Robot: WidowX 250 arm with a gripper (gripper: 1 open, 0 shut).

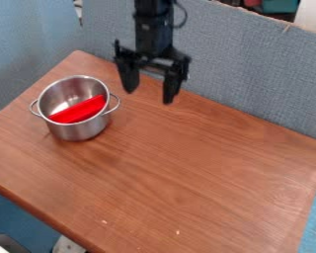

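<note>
My gripper (150, 77), black and slightly blurred, hangs near the back edge of the wooden table, above and to the right of a steel pot (103, 121); its two fingers stand apart with nothing visible between them. Inside the two-handled pot, at the table's left, lies a red elongated object (79, 109).
The wooden table (200, 178) is clear in the middle and right. A blue tape strip (312, 222) lies at the right edge. Grey padded panels (253, 79) border the back.
</note>
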